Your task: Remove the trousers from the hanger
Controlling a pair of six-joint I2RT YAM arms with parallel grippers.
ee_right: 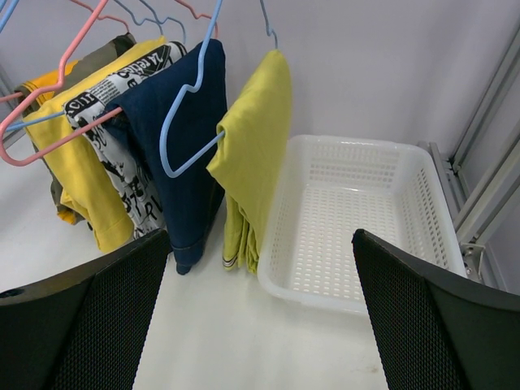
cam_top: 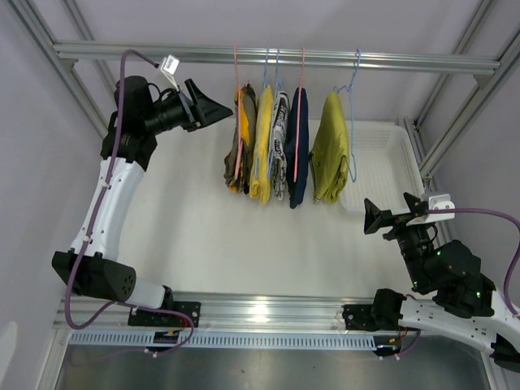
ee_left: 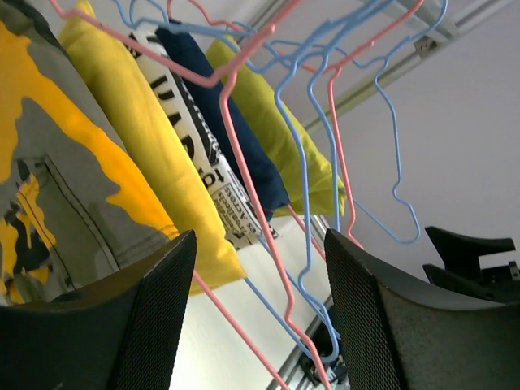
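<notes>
A row of folded garments hangs on pink and blue hangers from the rail: grey-orange camo (cam_top: 242, 138), yellow (cam_top: 262, 142), black-white print (cam_top: 279, 142), navy (cam_top: 296, 146) and olive-yellow (cam_top: 328, 146). My left gripper (cam_top: 213, 109) is open just left of the camo garment's pink hanger (cam_top: 237, 122); in the left wrist view, hanger wires lie beyond and between its fingers, none visibly gripped. My right gripper (cam_top: 376, 217) stands open at the lower right, below the olive-yellow garment, with nothing between its fingers.
A white basket (ee_right: 357, 227) sits behind the olive-yellow garment at the right. The white floor (cam_top: 203, 252) below the garments is clear. The metal rail (cam_top: 406, 62) spans the top, between side beams.
</notes>
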